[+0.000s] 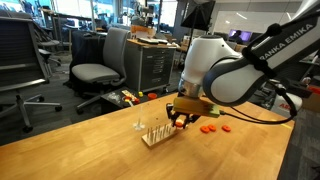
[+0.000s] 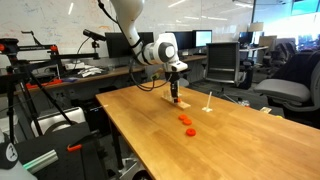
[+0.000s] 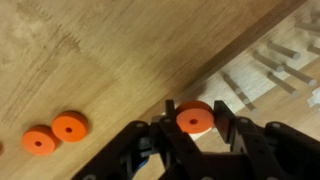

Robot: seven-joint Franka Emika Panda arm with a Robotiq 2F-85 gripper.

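Note:
An orange ring (image 3: 200,110) is held between the fingertips of my gripper, which is shut on it in the wrist view. Close beside it stands a wooden board with several thin upright pegs (image 1: 157,135). In exterior view 1 my gripper (image 1: 180,122) is at the board's right end, with the ring low near the wood. Whether ring and board touch cannot be told. Two loose orange rings (image 3: 70,126) lie flat on the table, to the left in the wrist view.
More orange-red rings (image 1: 208,129) lie right of the gripper in exterior view 1. A small white stand with a thin post (image 1: 139,124) is behind the board. The wooden table (image 1: 80,150) is clear to the left and in front; office chairs (image 1: 100,72) stand beyond its edge.

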